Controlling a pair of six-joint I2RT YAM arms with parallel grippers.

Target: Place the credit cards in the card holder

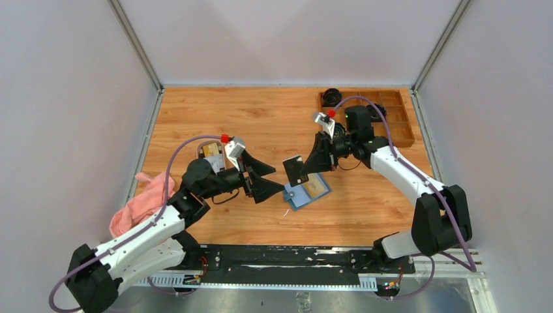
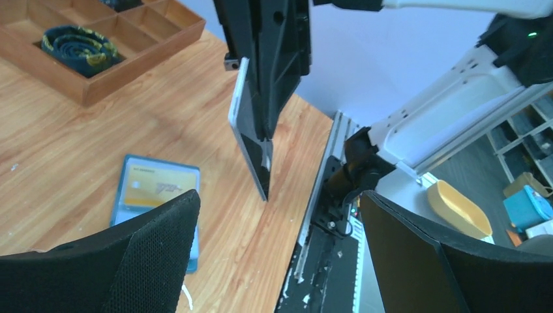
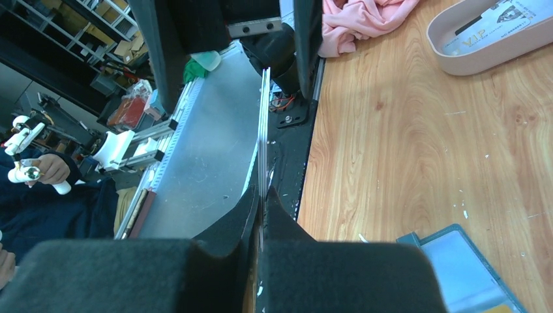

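Note:
A black card (image 1: pixel 295 170) is pinched in my right gripper (image 1: pixel 307 168), which is shut on it. In the right wrist view the card (image 3: pixel 263 140) shows edge-on, standing between the fingertips; the left wrist view shows it as a thin dark card (image 2: pixel 250 134) hanging above the table. The blue card holder (image 1: pixel 305 191) lies open on the table, just below and partly behind the held card. My left gripper (image 1: pixel 267 180) stands open to the left of the holder, nothing between its fingers.
A pinkish container (image 3: pixel 456 64) with more cards stands behind the left arm. A pink cloth (image 1: pixel 143 202) lies at the left edge. At the back right is a wooden compartment tray (image 1: pixel 405 130) with dark rolled items. The table's back middle is clear.

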